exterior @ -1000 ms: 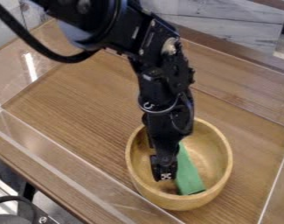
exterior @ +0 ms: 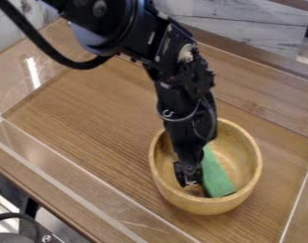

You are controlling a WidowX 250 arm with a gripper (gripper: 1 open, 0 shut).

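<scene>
A light wooden bowl [exterior: 244,152] sits on the wooden table at the lower right. Inside it, on the right side, lies a green object [exterior: 217,177]. My black gripper [exterior: 191,173] reaches down from the top into the left part of the bowl, open, its fingers beside the green object. Its tips are dark and partly hard to make out against the bowl.
The wooden tabletop [exterior: 81,114] is clear to the left and behind the bowl. A pale wall stands at the back right. Black cables show at the lower left, off the table's edge.
The bowl has shifted slightly to the right and up in the view, with the green object in it. My gripper has moved slightly the same way, its tips a little higher.
</scene>
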